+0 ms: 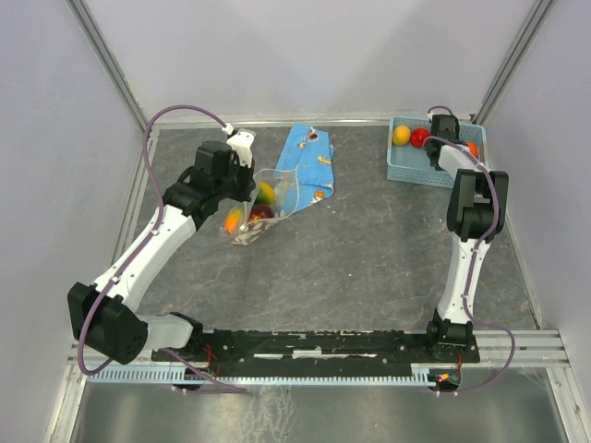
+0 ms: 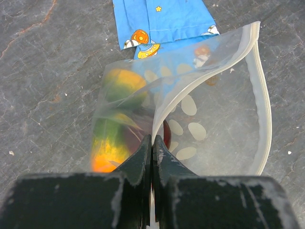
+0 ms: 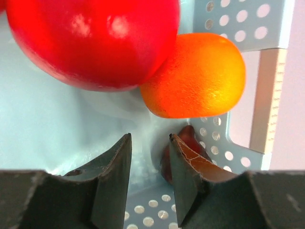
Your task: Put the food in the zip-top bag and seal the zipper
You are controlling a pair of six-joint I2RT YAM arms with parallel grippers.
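My left gripper is shut on one edge of the clear zip bag (image 2: 224, 119), whose mouth gapes toward the right. Inside lie an orange-green mango (image 2: 107, 143), another mango-like fruit (image 2: 121, 86) and a dark red fruit (image 2: 167, 133), partly hidden. Low inside the blue basket (image 1: 420, 175), my right gripper has a small gap between its fingertips and holds nothing. A dark red fruit (image 3: 188, 135) sits in the basket corner, outside and partly behind the right-hand finger. Above it rest an orange fruit (image 3: 200, 78) and a large red fruit (image 3: 90, 38).
At the basket's left end is a yellow fruit (image 1: 401, 136). Perforated basket walls (image 3: 238, 24) stand close to my right fingers. A blue patterned cloth (image 1: 305, 157) lies behind the bag. The middle of the grey table (image 1: 351, 249) is clear.
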